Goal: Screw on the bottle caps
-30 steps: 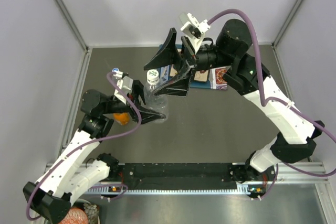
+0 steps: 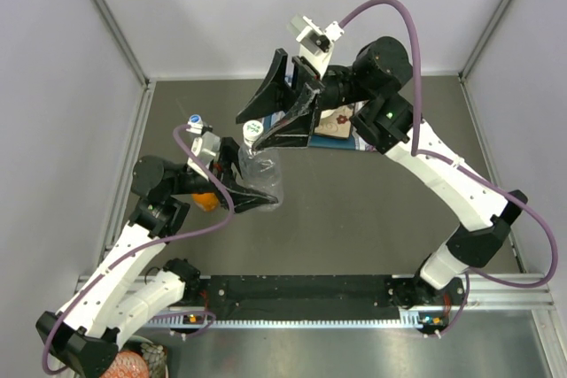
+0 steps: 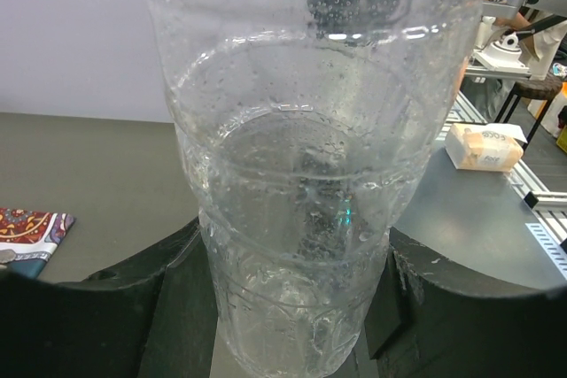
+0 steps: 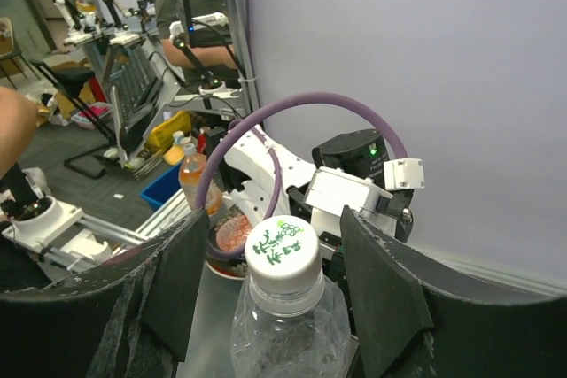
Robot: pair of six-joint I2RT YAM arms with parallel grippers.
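My left gripper is shut on a clear plastic bottle (image 3: 301,174), held upright over the table in the top view. A white cap (image 4: 283,254) with green print sits on the bottle's neck; whether it is threaded tight I cannot tell. My right gripper (image 2: 270,117) is part open above and around the cap, its fingers on either side of it with gaps visible in the right wrist view. An orange bottle with a blue cap (image 2: 196,122) stands behind the left arm, mostly hidden.
A patterned cloth with items (image 2: 338,126) lies at the back right. The table (image 2: 372,219) is clear on the right and front; grey walls enclose it on the sides and back.
My right gripper and arm have shifted slightly left over the last second. The left gripper and bottle moved slightly left.
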